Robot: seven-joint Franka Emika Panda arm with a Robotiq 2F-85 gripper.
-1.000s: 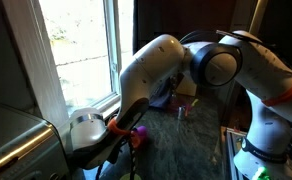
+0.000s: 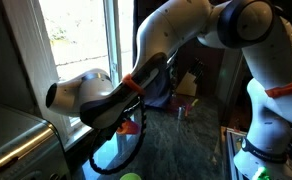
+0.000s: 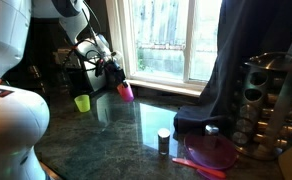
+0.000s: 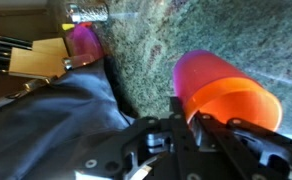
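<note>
A pink cup with an orange inside [image 4: 231,95] is in the wrist view, its open mouth towards the camera. My gripper is shut on the near edge of its rim. In exterior view 2 the same cup [image 3: 125,92] hangs tilted below my gripper [image 3: 117,78], near the window. Exterior view 1 shows the cup's orange part [image 2: 129,128] beside the arm's dark cable, which hides some of it. Whether its base touches the counter cannot be told. A yellow-green cup [image 3: 82,103] stands apart on the counter, just peeking in at the bottom of exterior view 1 [image 2: 131,177].
At the right of exterior view 2 are a dark can [image 3: 164,141], a pink plate [image 3: 211,155], a red utensil [image 3: 200,168] and a tall rack of jars [image 3: 266,105]. A dark curtain [image 3: 226,60] hangs behind. Mid-counter is clear.
The arm's gripper end has risen and shifted left in exterior view 1. The cup has turned, now showing orange where purple-pink showed before. More of the yellow-green cup is uncovered.
</note>
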